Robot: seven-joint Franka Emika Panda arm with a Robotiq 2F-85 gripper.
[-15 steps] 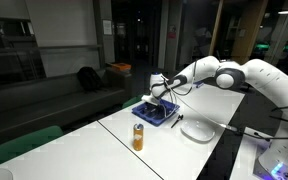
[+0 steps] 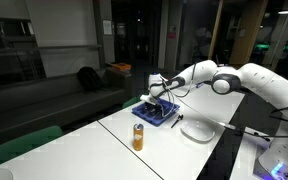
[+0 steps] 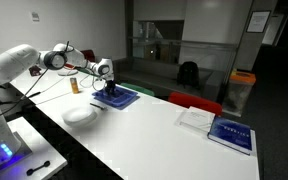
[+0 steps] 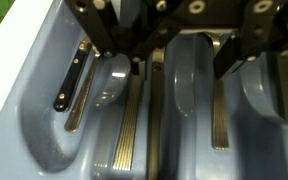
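Note:
A blue cutlery tray [image 2: 149, 111] lies on the white table, and my gripper [image 2: 159, 101] reaches down into it from above. Exterior view 2 shows the same tray [image 3: 129, 97] beneath the gripper. In the wrist view the fingers stand apart over the compartments, with the gripper open above a divider. A dark-handled knife [image 4: 72, 82] rests in the left compartment of the tray [image 4: 39, 110]. Ribbed metal handles [image 4: 127, 130] lie in the middle, and another metal handle [image 4: 220, 125] sits further right. I see nothing held; the arm partly hides the tray's contents.
An orange bottle [image 2: 138, 140] stands before the tray. A white dish [image 2: 197, 130] and a dark utensil [image 2: 177, 121] lie to its right. A white book [image 3: 194, 120] and a blue book [image 3: 231, 134] occupy the table's far end in exterior view 2. Much of the table is clear.
The arm and gripper stay over the tray with hardly any visible shift. The tray, bottle and dish have not moved.

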